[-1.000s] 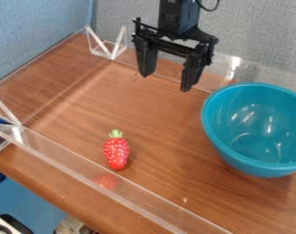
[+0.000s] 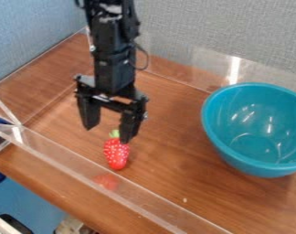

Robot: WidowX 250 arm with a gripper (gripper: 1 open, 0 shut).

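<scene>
My black gripper [image 2: 111, 111] hangs low over the wooden table, open, its two fingers apart just above a red strawberry [image 2: 116, 154] with green leaves. One finger is close over the leaves, partly hiding the top of the berry; whether it touches cannot be told.
A large turquoise bowl [image 2: 254, 128] takes up the right side of the table [image 2: 187, 192]. Clear low walls run along the near and back edges. Bare wood lies between the berry and the bowl.
My gripper has come down and toward the viewer from the back of the table to over the strawberry. The strawberry and bowl look unmoved.
</scene>
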